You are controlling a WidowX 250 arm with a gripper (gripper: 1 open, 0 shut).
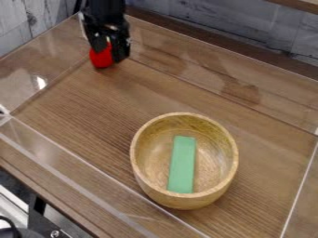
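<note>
A dark robot gripper (104, 35) hangs at the top left of the camera view, over a red object (100, 57) on the wooden table. Its fingers straddle or sit just above the red object, and the gripper looks open, though the fingertips are small and blurred. A large yellow bowl (154, 158) at the lower middle holds a green block (183, 165).
The wooden table (255, 102) is otherwise clear in the middle and on the right. A grey wall (37, 23) and a raised wooden edge border the back, and dark cables lie off the table at the lower left.
</note>
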